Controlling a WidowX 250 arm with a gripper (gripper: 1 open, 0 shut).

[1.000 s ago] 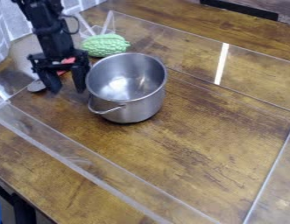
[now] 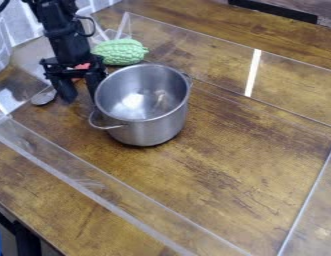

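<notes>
A large steel pot (image 2: 152,112) with side handles stands left of centre on the wooden table. My dark gripper (image 2: 77,80) is low at the pot's left, close to its rim and partly hidden among dark parts; whether it is open or shut is unclear. A small red object (image 2: 82,67) is partly hidden behind the gripper. A silver round piece (image 2: 44,96), perhaps part of a utensil, lies left of it.
A pale green bumpy object (image 2: 120,52) lies behind the pot. Clear barriers or strips cross the table's left, back and right. The right and front of the table (image 2: 241,170) are otherwise free.
Over the last second the gripper has shifted slightly at the pot's left side. The pot has turned and shifted slightly towards the front.
</notes>
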